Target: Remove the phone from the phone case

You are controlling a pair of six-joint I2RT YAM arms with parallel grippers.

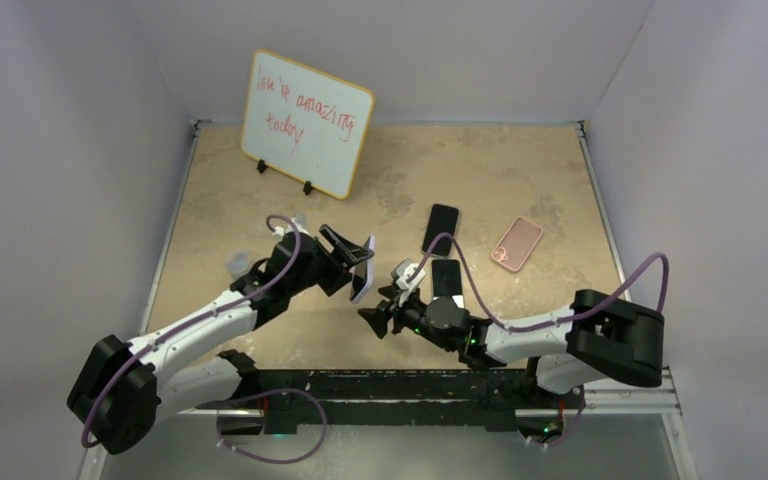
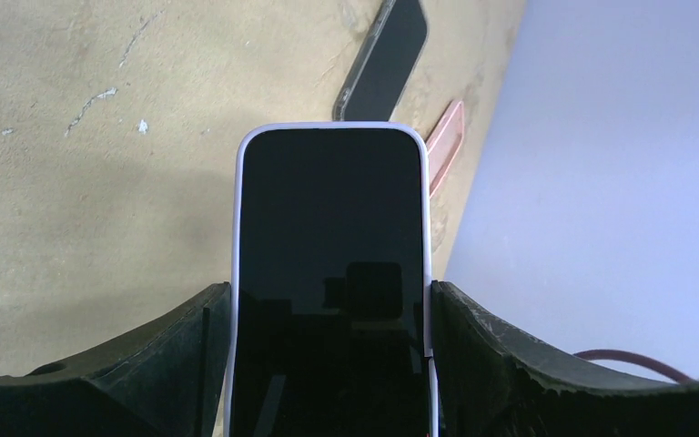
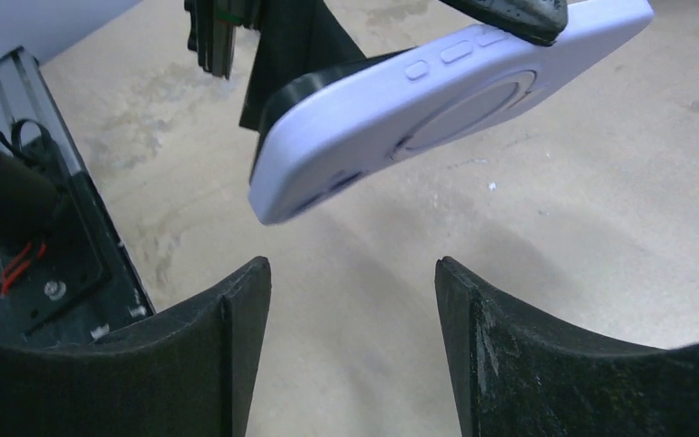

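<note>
A phone with a black screen [image 2: 332, 209] sits in a lilac case, whose rim shows all round the screen's visible edges in the left wrist view. My left gripper [image 1: 357, 262] is shut on the cased phone, one finger against each long side, and holds it raised and tilted above the table. In the right wrist view the case's back, with a ring mark and side buttons, faces me. Below it my right gripper stands open, nothing between its fingers. It is close to the case but apart from it.
Two dark phones lie right of centre: a farther one [image 1: 441, 229] and a nearer one [image 1: 447, 278] beside the right arm. Further right is a pink case [image 1: 517, 244]. A whiteboard [image 1: 306, 120] leans at the back left. A small clear round object lies on the left of the table, beside the left arm.
</note>
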